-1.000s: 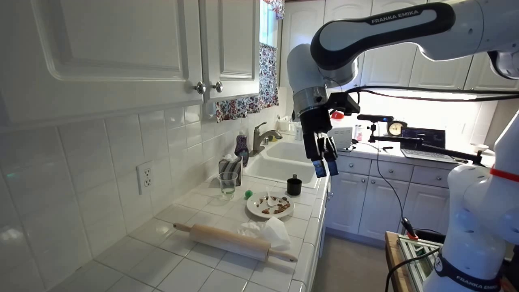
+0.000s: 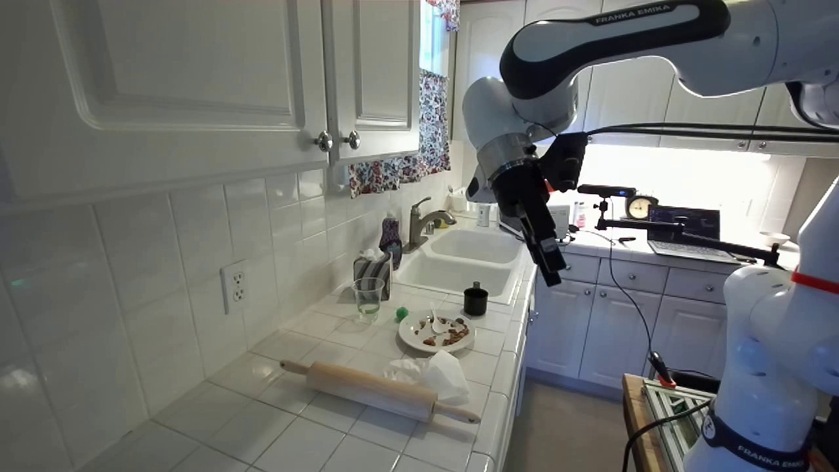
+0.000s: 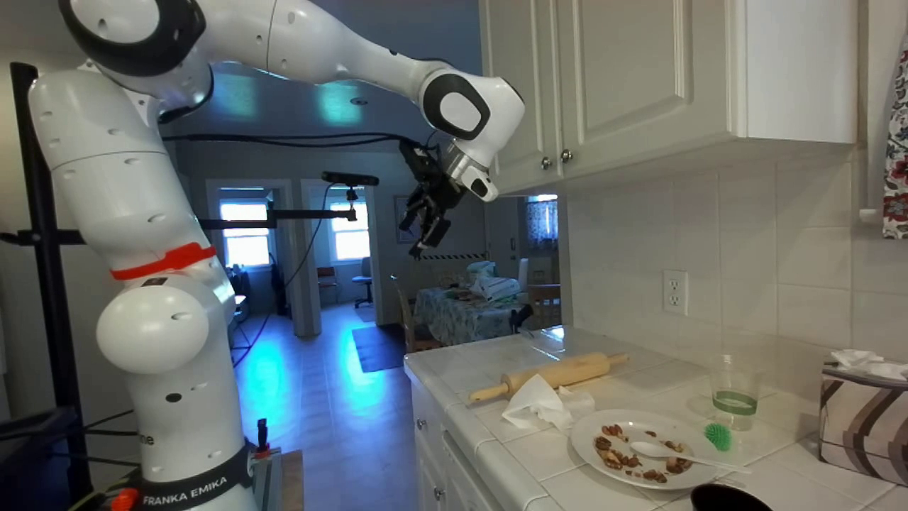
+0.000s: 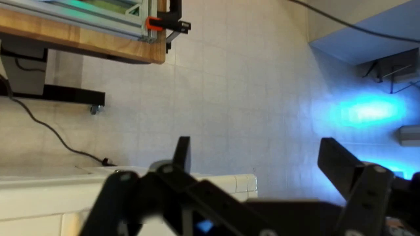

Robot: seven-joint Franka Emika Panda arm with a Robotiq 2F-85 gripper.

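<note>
High above the floor beside the counter's edge, my gripper is open, with nothing between its fingers; exterior view 1 shows it (image 2: pixel 554 275) tilted down and to the right. On the white tiled counter lie a wooden rolling pin (image 2: pixel 370 387), a crumpled white tissue (image 2: pixel 446 377) and a white plate (image 2: pixel 409 337). Brown broken pieces (image 3: pixel 617 454) and a white spoon (image 3: pixel 655 450) rest on the plate. Nearby are a small green spiky ball (image 3: pixel 718 436), a clear cup (image 3: pixel 733 400) and a black pot (image 2: pixel 475 300). None of them touches the gripper.
A striped tissue box (image 2: pixel 371 276) and a dark bottle (image 2: pixel 390 240) stand near the wall, before the double sink (image 2: pixel 448 271). Cabinets (image 2: pixel 377 78) overhang the counter. The arm's wooden stand (image 4: pixel 118 43) is across open floor (image 4: pixel 236 98).
My gripper has turned and tilted, its fingertips swinging to the right in exterior view 1. The counter objects have stayed put.
</note>
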